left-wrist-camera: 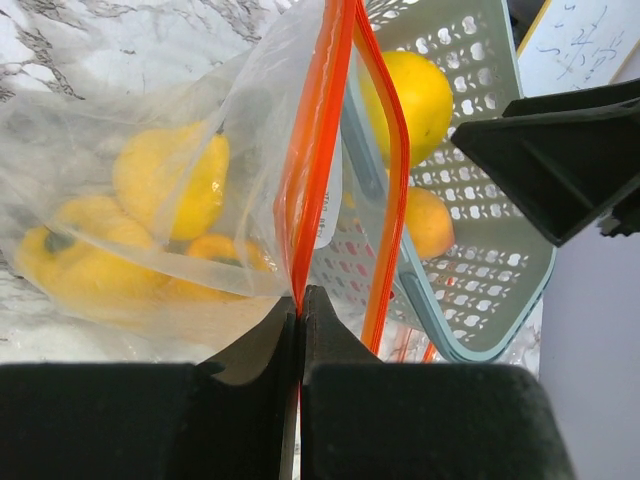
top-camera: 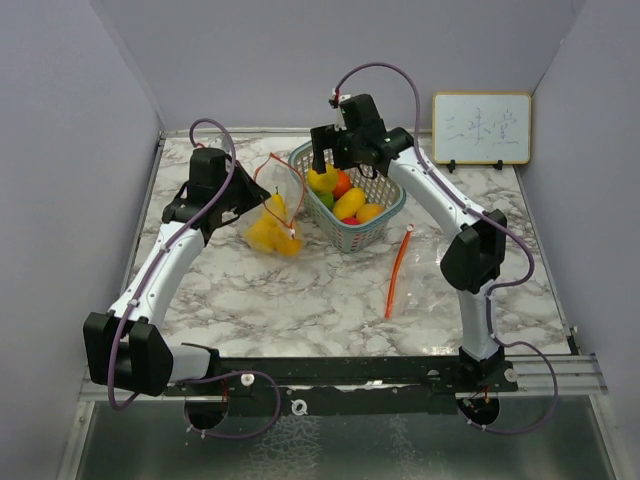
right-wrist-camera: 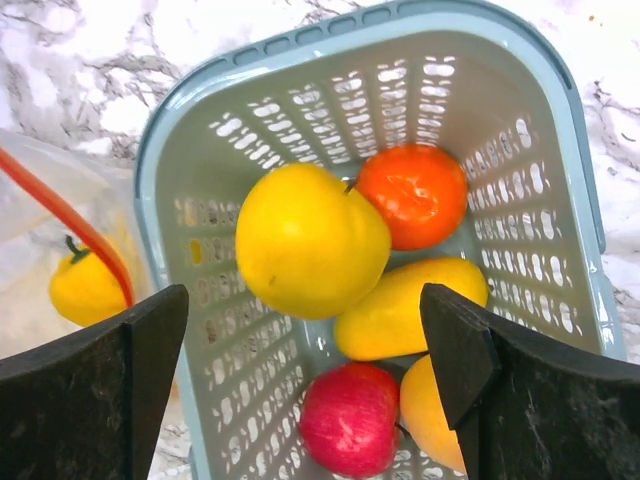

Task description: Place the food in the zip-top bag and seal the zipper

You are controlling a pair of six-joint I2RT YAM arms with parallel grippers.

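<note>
A clear bag [top-camera: 270, 232] with an orange-red zipper rim stands with its mouth spread at the left of the basket. Inside it lie several yellow food pieces [left-wrist-camera: 172, 180]. My left gripper is shut on the zipper rim [left-wrist-camera: 322, 130]. Over the left part of the grey basket [top-camera: 375, 238] is my right gripper, its fingers wide apart. Below and between them, a big round yellow fruit [right-wrist-camera: 312, 240] shows on the left side of the basket, clear of both fingers.
The basket also holds a red-orange tomato-like piece [right-wrist-camera: 415, 195], a red fruit [right-wrist-camera: 350, 420], an elongated yellow fruit [right-wrist-camera: 410, 308] and a green fruit [top-camera: 326, 199]. A flat bag with a red zipper [top-camera: 398, 275] lies at the right. A whiteboard [top-camera: 481, 127] stands behind. The front table is clear.
</note>
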